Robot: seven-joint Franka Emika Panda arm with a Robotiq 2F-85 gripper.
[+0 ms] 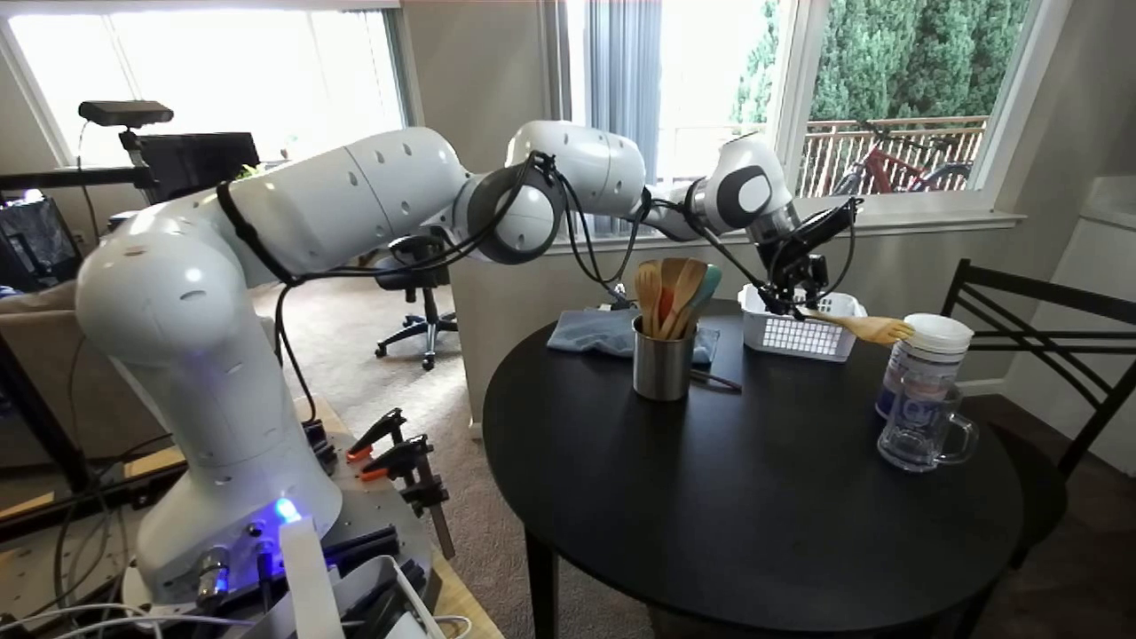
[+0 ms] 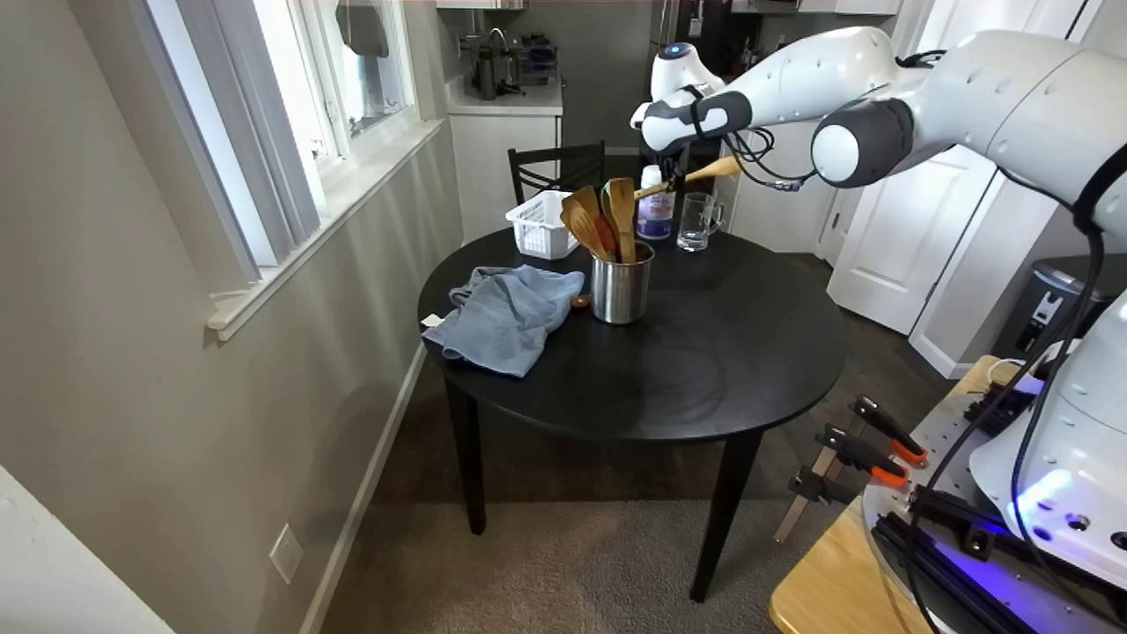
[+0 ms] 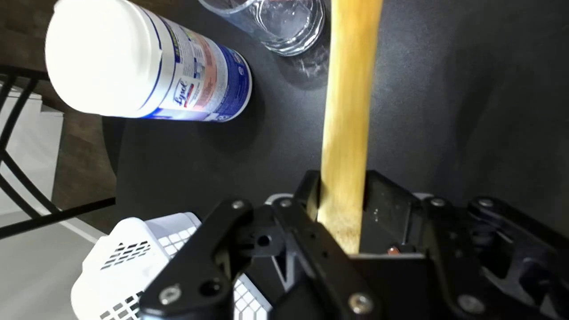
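Observation:
A light wooden utensil (image 3: 349, 106) with a slotted or forked head is clamped by its handle in my gripper. In exterior view 1 the wooden utensil (image 1: 875, 329) sticks out to the right, held above the table. My gripper (image 1: 799, 307) is up by the white basket there, shut on the handle. From the other side, exterior view 2 shows the wooden utensil (image 2: 714, 170) in the air near the wipes tub; arm parts hide most of the fingers. In the wrist view its far end runs out of the frame.
A steel holder (image 1: 660, 367) with several utensils stands near a blue-grey cloth (image 2: 504, 315). The white basket (image 3: 120, 266), a Lysol tub (image 3: 202, 80) and a glass mug (image 1: 913, 431) are close to the gripper. Bare black tabletop (image 1: 735, 500) fills the front.

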